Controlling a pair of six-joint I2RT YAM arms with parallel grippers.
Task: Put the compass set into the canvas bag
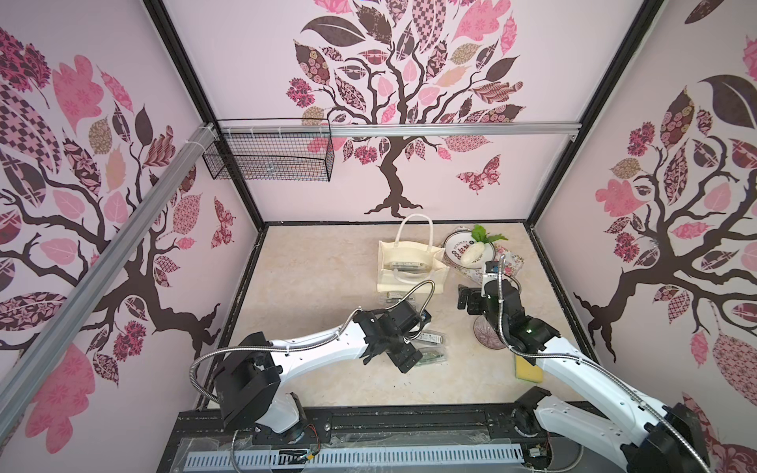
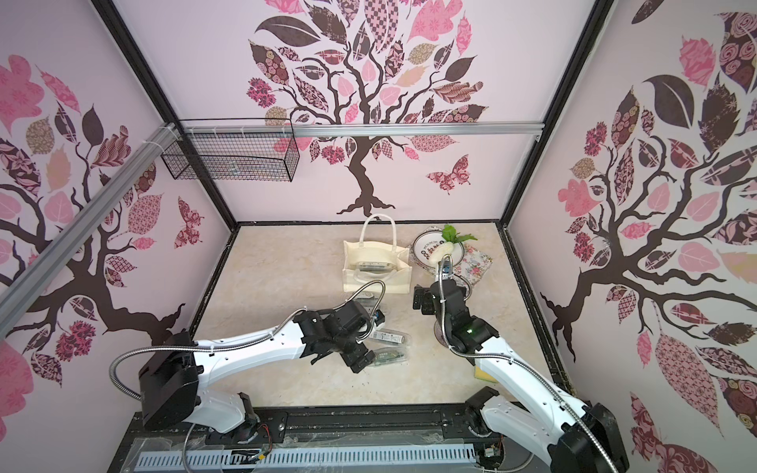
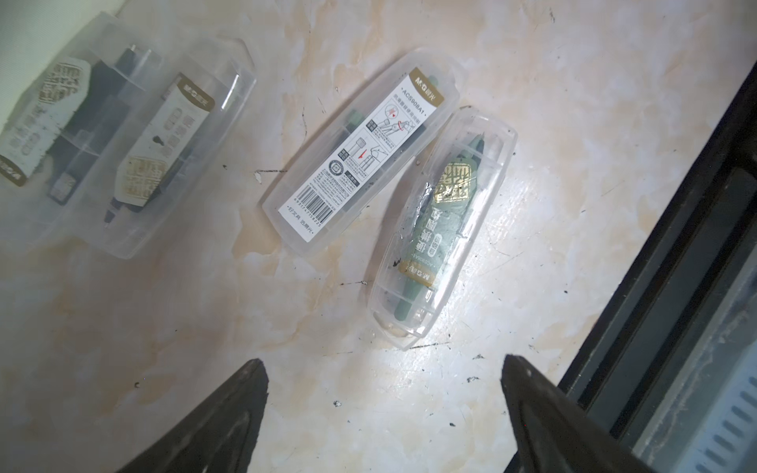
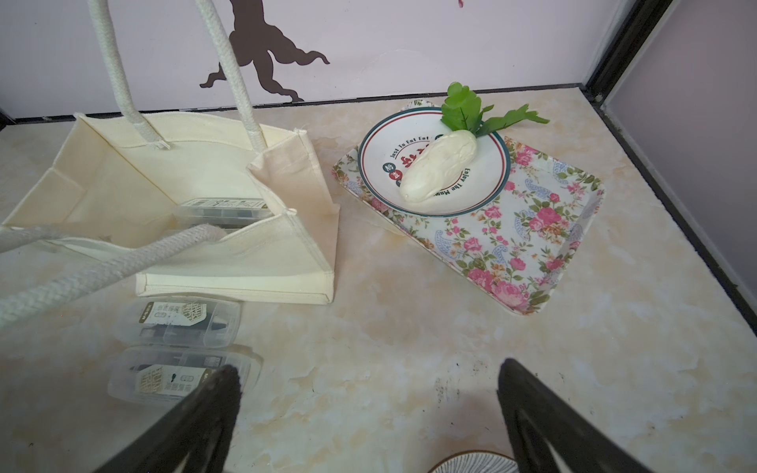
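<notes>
The cream canvas bag (image 4: 236,283) stands upright at the back middle, its top gaping, with a clear case (image 4: 223,211) inside. Two compass sets in clear cases, one (image 4: 177,321) nearer the bag and the other (image 4: 177,373) just in front, lie on the table before it. Closer to the front are a compass set with a white barcode label (image 3: 362,153) and a green compass set (image 3: 441,224). Above the table, my left gripper is open, its fingers apart beneath the green set in the left wrist view, empty. My right gripper is open and empty, right of the bag.
A plate (image 4: 433,161) with a white radish sits on a floral tray (image 4: 512,260) at back right. A round pinkish dish (image 1: 489,332) and yellow sponge (image 1: 528,369) lie at the right. A wire basket (image 1: 272,153) hangs at upper left. The table's left side is clear.
</notes>
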